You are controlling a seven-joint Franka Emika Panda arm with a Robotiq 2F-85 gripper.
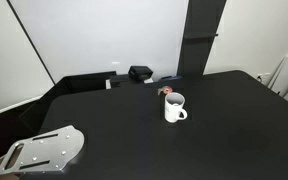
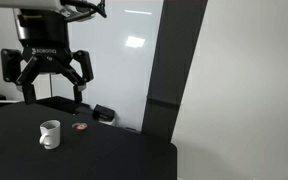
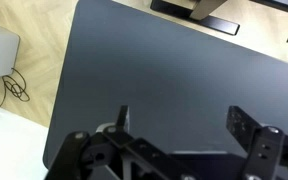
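A white mug (image 1: 174,107) stands upright on the black table (image 1: 114,135), its handle towards the right in the first exterior view. Just behind it lies a small reddish object (image 1: 166,90), too small to make out. The second exterior view has the same mug (image 2: 50,134) at lower left, with the reddish item (image 2: 80,126) to its right. My gripper (image 2: 54,100) hangs in the air above the table there, its fingers wide apart and nothing between them. In the wrist view the gripper is open over bare tabletop; neither mug nor reddish object appears.
At the table's back edge sits a small black box (image 1: 140,73). A grey metal plate with holes (image 1: 46,150) shows at the left. Much of the tabletop around the mug is clear. Wooden floor (image 3: 46,45) lies beyond the table's edge.
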